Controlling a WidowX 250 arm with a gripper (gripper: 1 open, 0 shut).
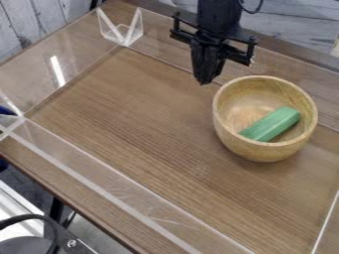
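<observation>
My black gripper [204,69] hangs over the back of the wooden table, up and left of a tan round bowl [232,144]. It is shut, with nothing visible between its fingers. A green oblong object [273,126] lies inside the bowl, toward its right side.
The wooden table [106,129] is clear on the left and at the front. A clear plastic piece [121,28] sits at the back left. Black cables or parts lie at the bottom left corner.
</observation>
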